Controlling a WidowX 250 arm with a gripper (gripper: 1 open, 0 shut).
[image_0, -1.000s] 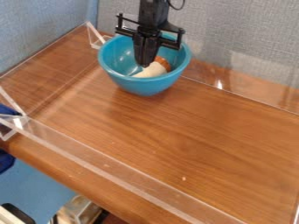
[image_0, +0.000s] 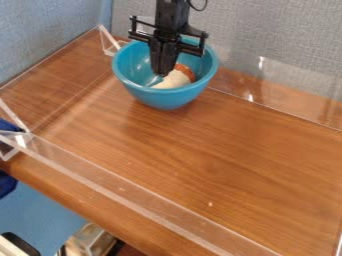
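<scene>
A light blue bowl (image_0: 147, 95) stands at the back of the wooden table (image_0: 201, 170). My black gripper (image_0: 160, 70) reaches down from above into the bowl's left-middle, its fingertips low inside. Beside them in the bowl lies a pale object with an orange-brown part (image_0: 177, 79); whether the fingers touch it is unclear. The fingers look shut, with nothing clearly between them.
Clear low barriers edge the table along the back, left and front. Grey walls rise behind and to the left. A dark blue object (image_0: 7, 127) sits at the left edge. The table's middle and right are bare.
My gripper has shifted very slightly within the bowl; otherwise the scene looks the same.
</scene>
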